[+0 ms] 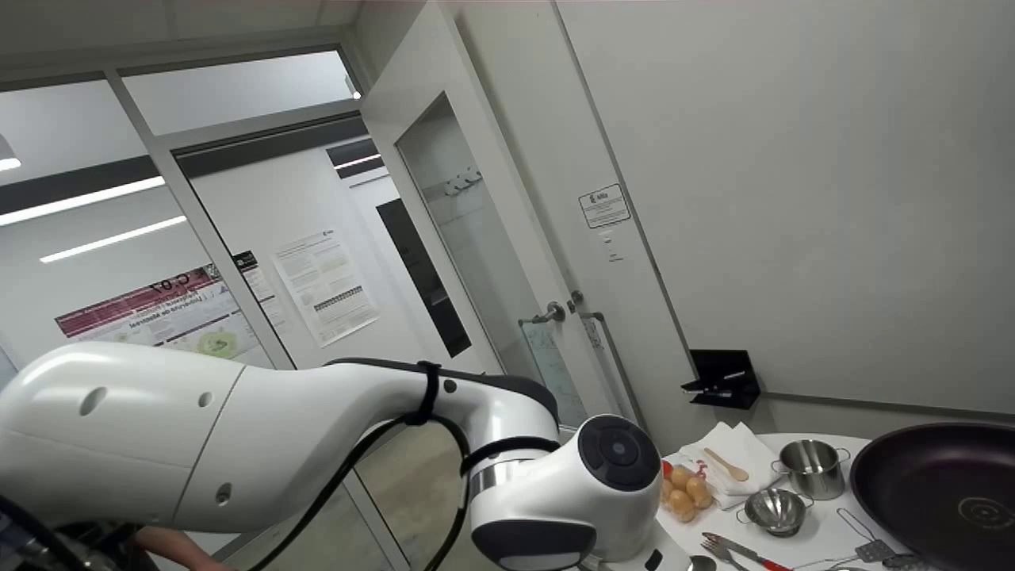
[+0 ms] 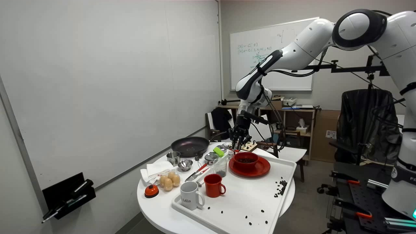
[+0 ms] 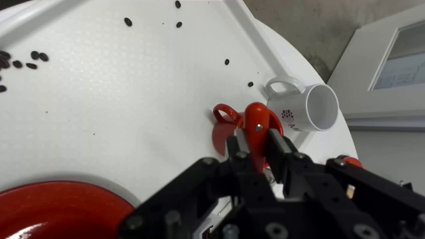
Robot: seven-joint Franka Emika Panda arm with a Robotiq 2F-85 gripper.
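Note:
My gripper is shut on a red handle (image 3: pixel 257 119), whose rounded end shows between the fingers in the wrist view; the other end of this utensil is hidden. In exterior view 2, the gripper (image 2: pixel 236 148) is just behind the red bowl (image 2: pixel 246 165), which holds dark beans and sits on a red plate (image 2: pixel 262 170). A red mug (image 2: pixel 213 185) stands on the white tray (image 2: pixel 243 202). Beside it is a grey-white mug (image 2: pixel 189 196). Exterior view 1 shows the arm, but not the fingers.
Loose beans (image 2: pixel 280 188) lie on the tray's right side, with a few toward its front. Left of the tray are cutlery (image 2: pixel 198 173), eggs (image 2: pixel 168 181), small metal pots (image 2: pixel 174 157) and a large dark pan (image 2: pixel 190 146). The tray's middle is mostly bare.

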